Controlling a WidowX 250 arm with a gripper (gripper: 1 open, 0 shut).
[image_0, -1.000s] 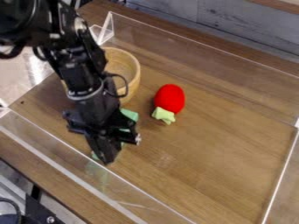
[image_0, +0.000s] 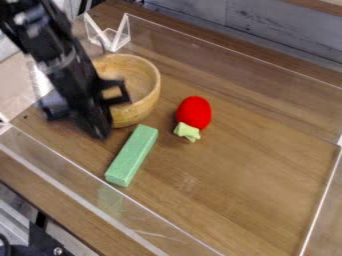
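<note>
The black arm reaches in from the left, motion-blurred, with my gripper (image_0: 96, 125) low over the left side of the wooden bowl (image_0: 144, 76); whether its fingers hold anything is too blurred to see. A green bar (image_0: 131, 154) lies on the wooden board below and right of the gripper, apart from it. A red oval object (image_0: 194, 111) with a pale green piece (image_0: 189, 132) at its lower end lies to the right of the bowl.
Clear plastic walls edge the board (image_0: 254, 190), whose right half is bare. A small white rack (image_0: 107, 35) stands at the back left. A grey wall runs along the back.
My arm and gripper have moved up and left, away from above the green bar, which is now in full view. The bowl and red object look unmoved.
</note>
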